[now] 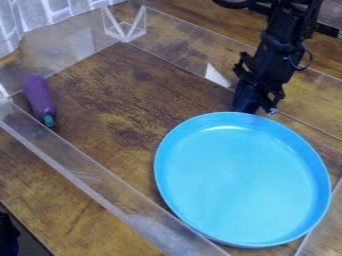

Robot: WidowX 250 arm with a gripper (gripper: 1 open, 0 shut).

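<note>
My dark gripper (251, 92) reaches down from the top right, its tip low by the clear plastic wall just behind the large blue plate (242, 180). Its fingertips are dark and small in view, and whether anything sits between them is not visible. A purple object (39, 98) with a teal end lies at the left of the wooden floor inside the clear bin.
Clear plastic walls (94, 180) run round the wooden surface (120, 100). The middle-left of the floor is bare. A white piece (126, 28) sits at the top wall.
</note>
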